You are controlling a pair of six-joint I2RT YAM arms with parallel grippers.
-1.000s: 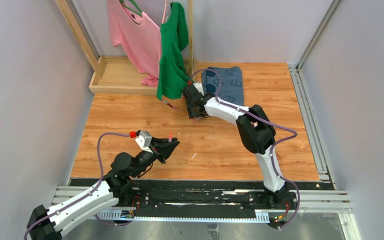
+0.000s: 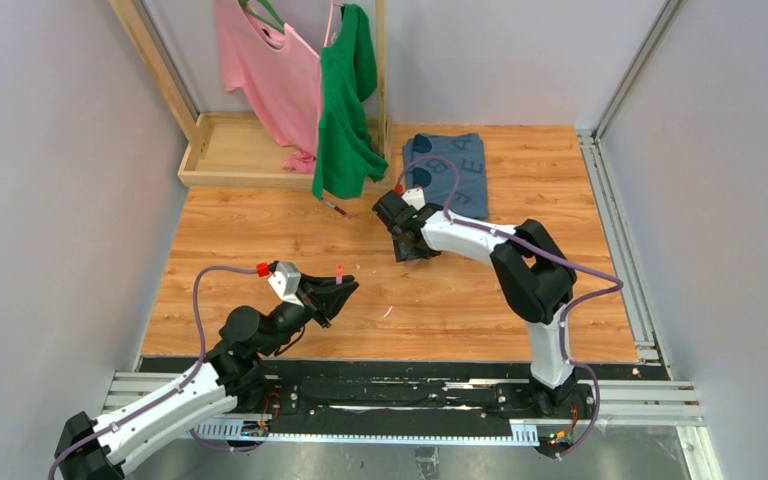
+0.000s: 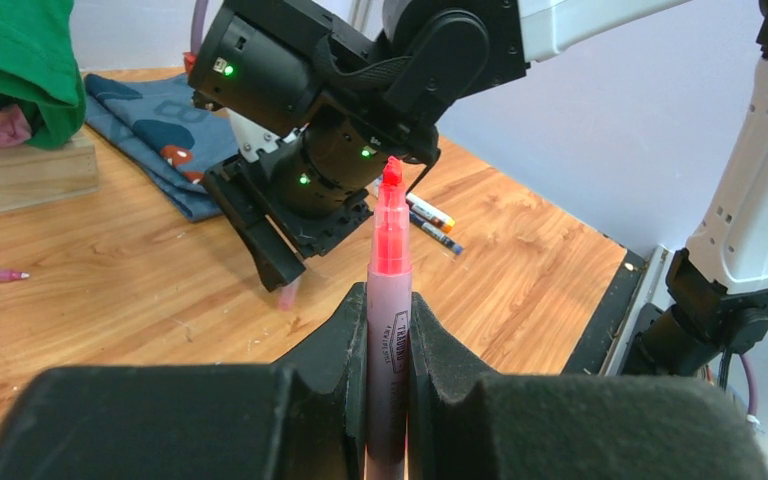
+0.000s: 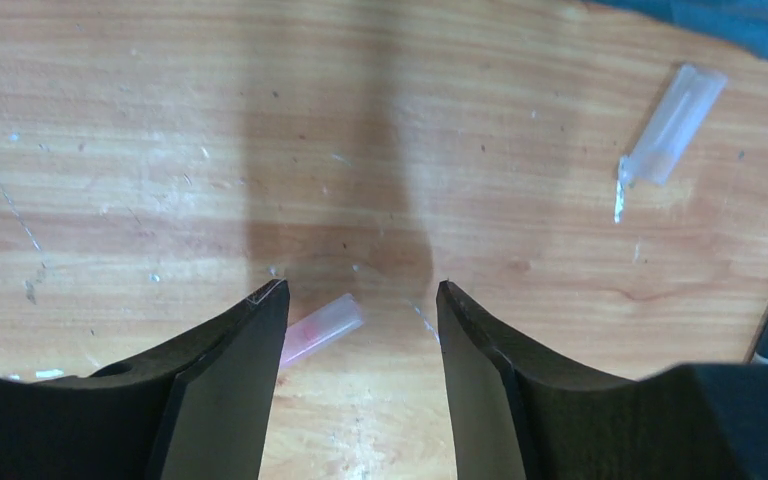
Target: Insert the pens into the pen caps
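Observation:
My left gripper is shut on a pink pen (image 3: 390, 245), held upright with its coloured end on top; in the top view it is at the lower left. My right gripper is open, pointing down just over the table; a small pinkish clear cap (image 4: 320, 330) clings to one of its fingers. Another clear cap (image 4: 675, 120) lies at the upper right of the right wrist view. A red pen (image 2: 336, 208) lies near the wooden frame. Several pens (image 3: 432, 228) lie behind the right arm.
A folded blue cloth (image 2: 460, 170) lies at the back. The wooden frame (image 2: 210, 170) with pink and green shirts is at the back left. The table (image 2: 210, 230) is bare at left and front.
My right arm has moved toward the front right of the table in the top view. The left gripper and its pen are nearly unchanged.

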